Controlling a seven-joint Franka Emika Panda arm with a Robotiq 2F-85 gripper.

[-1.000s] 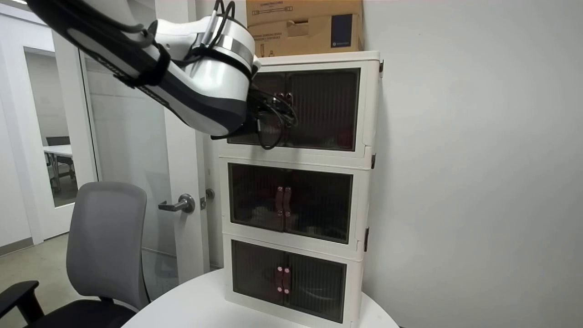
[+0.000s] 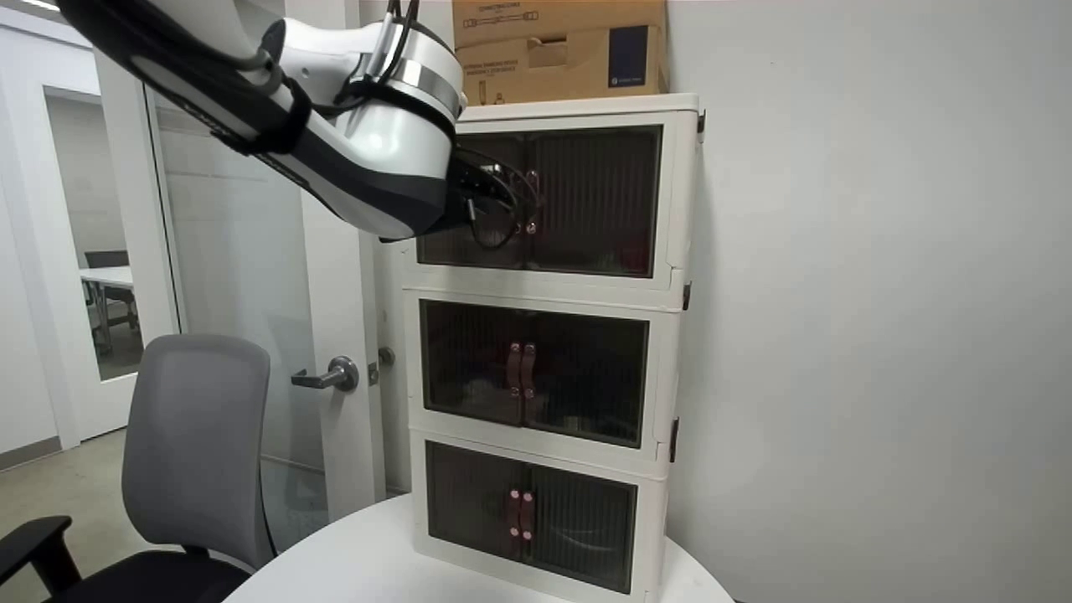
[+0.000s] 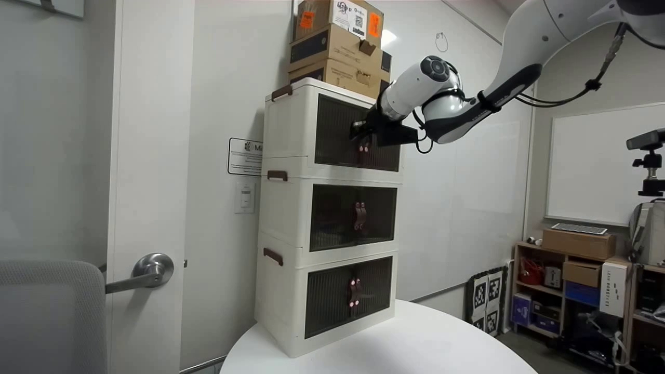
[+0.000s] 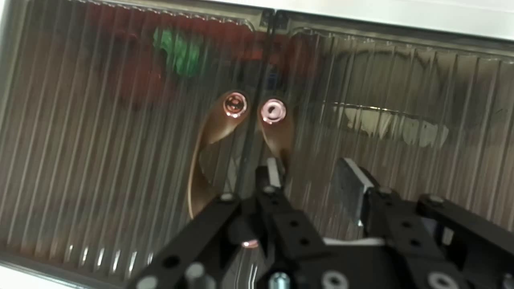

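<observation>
In the wrist view, my gripper is open, its two fingers apart in front of the top cabinet's ribbed, see-through doors. Near the door seam, its left finger (image 4: 274,172) overlaps the brown right-hand handle (image 4: 278,132) and hides the lower part. Whether they touch, I cannot tell. Over the right door stands the other finger (image 4: 350,185), and no object shows held in the gap. The left-hand handle (image 4: 204,144) bows out from its door, left of both fingers. Both top doors look closed. Exterior view 2 has the gripper (image 3: 360,129) at the top cabinet's front.
Two more closed cabinet units, middle (image 2: 533,372) and bottom (image 2: 528,517), stand below on a round white table (image 2: 352,558). Cardboard boxes (image 3: 336,53) rest on top. A grey chair (image 2: 196,442) and a door (image 2: 347,261) are at the left in exterior view 1.
In exterior view 1 the arm's wrist has shifted slightly up and to the left. The cabinet doors look the same as before.
</observation>
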